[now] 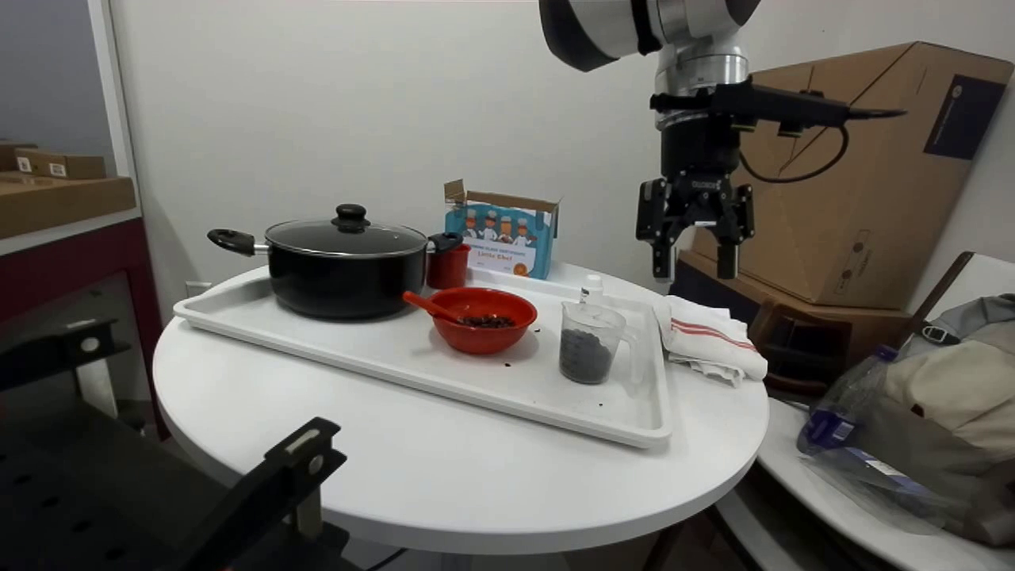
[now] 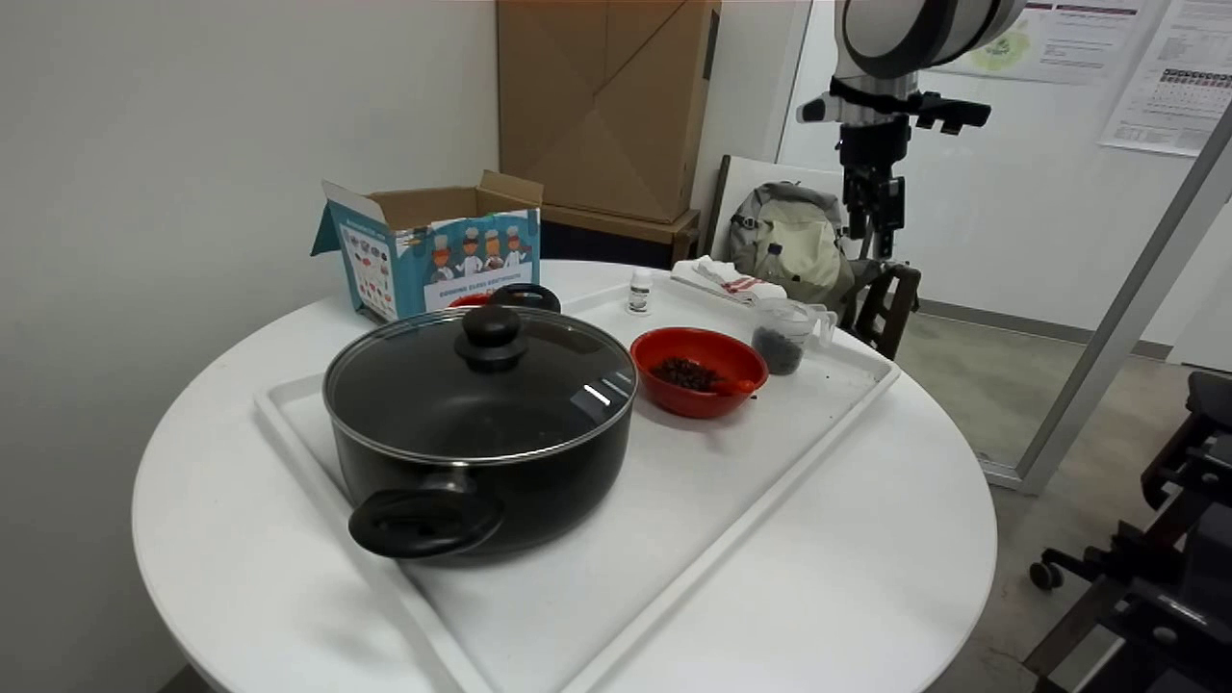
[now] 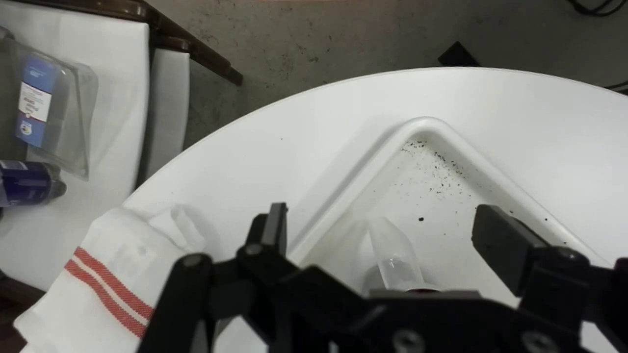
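My gripper [image 1: 699, 270] is open and empty, in the air above the tray's right end and the folded towel. A clear measuring cup [image 1: 587, 344] holding dark pieces stands upright on the white tray [image 1: 409, 376]. To its left is a red bowl [image 1: 485, 339] with dark pieces inside and a red spoon [image 1: 428, 305] leaning on its rim. In the wrist view only the clear handle [image 3: 393, 250] of the cup shows, below and between the fingers; my gripper's body covers the rest. A lidded black pot [image 2: 485, 462] sits at the tray's other end.
A small white bottle [image 2: 640, 291] stands behind the cup. The white towel with red stripes [image 1: 709, 338] lies beside the tray. A red cup [image 1: 449, 267] and blue box [image 1: 504, 238] are near the pot. Dark crumbs [image 3: 438, 176] dot the tray corner. The front of the table is clear.
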